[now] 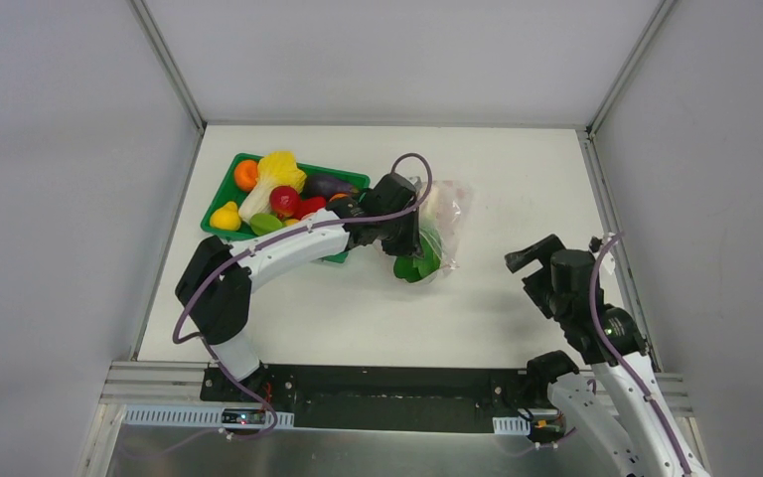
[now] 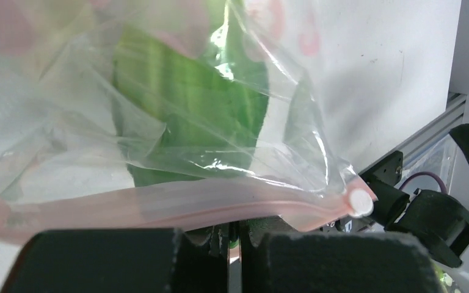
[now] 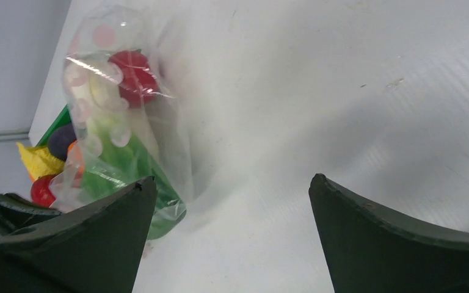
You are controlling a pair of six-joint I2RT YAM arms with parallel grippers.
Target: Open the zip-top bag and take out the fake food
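The clear zip top bag [image 1: 449, 214], with pink spots, hangs from my left gripper [image 1: 409, 246], which is shut on its edge. In the left wrist view, the bag's pink zip strip [image 2: 140, 207] crosses just beyond the closed fingers, and a green leafy piece [image 2: 189, 116] shows through the film. From the right wrist view, a red food piece [image 3: 134, 78] and a pale-and-green vegetable [image 3: 125, 152] are visible inside the bag. My right gripper stands open and empty, well to the right of the bag. The left arm hides part of the bag from above.
A green tray [image 1: 221, 204] full of fake fruit and vegetables sits at the back left, partly under the left arm. White table [image 1: 407, 333] is bare in front of the bag and between it and the right gripper.
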